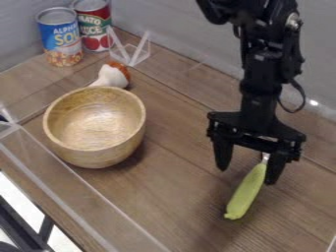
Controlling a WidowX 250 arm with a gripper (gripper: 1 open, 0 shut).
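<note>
The black gripper (250, 161) hangs over the upper end of a pale green, elongated vegetable (243, 196) on the right of the wooden table. Its two fingers stand apart, one left of the vegetable and one at its upper end; whether they touch it cannot be told. A wooden bowl (94, 127) sits on the left, apart from both.
Two cans, a soup can (62, 39) and a red can (94, 22), stand at the back left, with a white and orange object (113, 77) before them. The middle of the table (171, 197) is clear. Walls run along the back.
</note>
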